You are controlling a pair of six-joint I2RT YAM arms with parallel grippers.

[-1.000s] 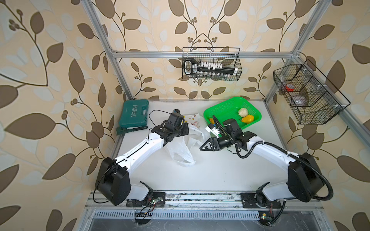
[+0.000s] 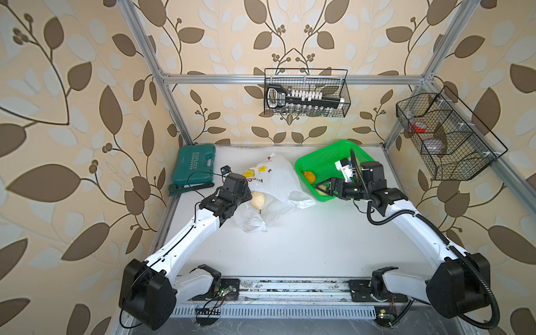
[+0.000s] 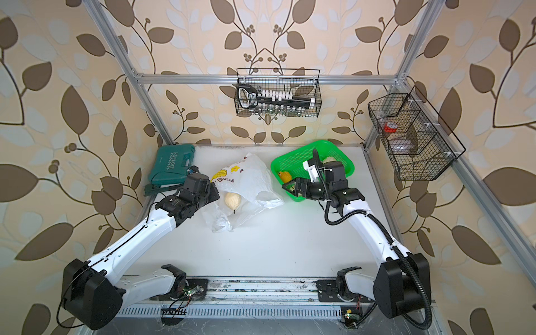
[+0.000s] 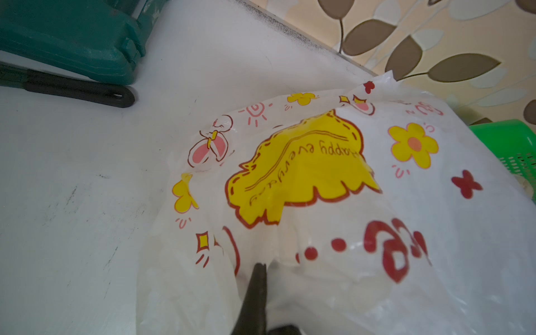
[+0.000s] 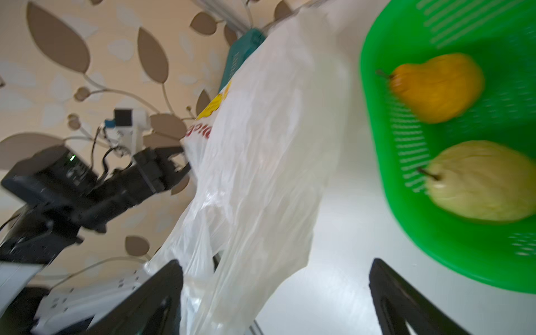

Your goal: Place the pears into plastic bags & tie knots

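A white printed plastic bag lies crumpled mid-table, raised toward my left gripper, with a pale pear showing through or at its lower part. My left gripper is shut at the bag's left side; in its wrist view, bag plastic surrounds the dark finger. My right gripper stands open over the green basket's left edge, right of the bag. Inside the basket are an orange pear and a pale pear; other contents are partly hidden by the right arm.
A teal tool case and a black-handled tool lie at the back left. Wire baskets hang on the back and right walls. The front of the table is clear.
My left gripper has moved left, the bag spreading leftward and uncovering the pale pear. My right gripper has risen and moved right and back over the green basket.
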